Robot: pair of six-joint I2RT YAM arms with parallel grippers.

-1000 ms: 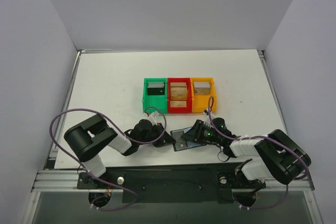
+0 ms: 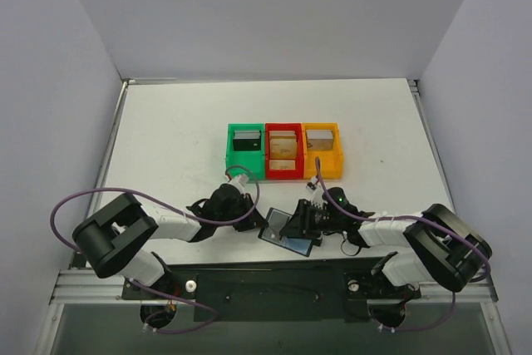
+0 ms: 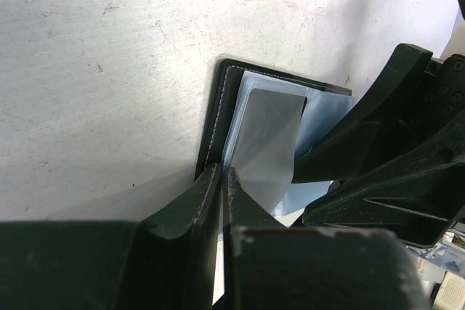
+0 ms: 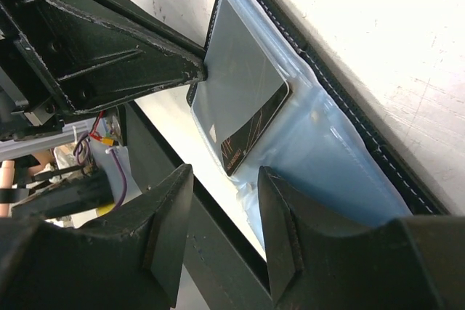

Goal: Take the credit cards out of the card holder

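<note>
The black card holder [image 2: 288,230] lies open near the table's front edge, with clear sleeves [image 4: 327,150] inside. A grey card [image 3: 269,128] with a dark end strip [image 4: 254,130] shows at its left part, apparently in or under a sleeve. My left gripper has its fingers close together on the holder's left side, at the sleeve's edge; whether they pinch anything is hard to see. Over the sleeve and the card's strip end, my right gripper stands open, nothing between its fingers.
Behind the holder stand a green bin [image 2: 235,160], a red bin [image 2: 285,174] and a yellow bin [image 2: 332,164], each with boxes inside. The two grippers are close together over the holder. Bare table lies at both sides of the bins.
The card holder has shifted left and slightly toward the front edge, and it has turned a little. Both grippers have moved left along with it.
</note>
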